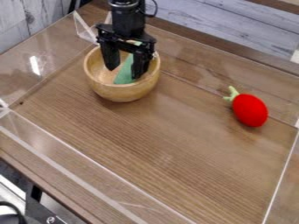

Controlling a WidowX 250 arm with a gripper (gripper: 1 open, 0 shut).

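Note:
My black gripper [126, 54] is open and reaches down into a light wooden bowl [114, 87] at the upper left, its two fingers on either side of a pale green object [126, 73] lying inside. Part of that object is hidden behind the gripper. Whether the fingers touch it is unclear.
A red plush vegetable [249, 109] with a green top lies on the right of the wooden table [152, 166]. The front and middle of the table are clear. A pale plank wall runs along the back.

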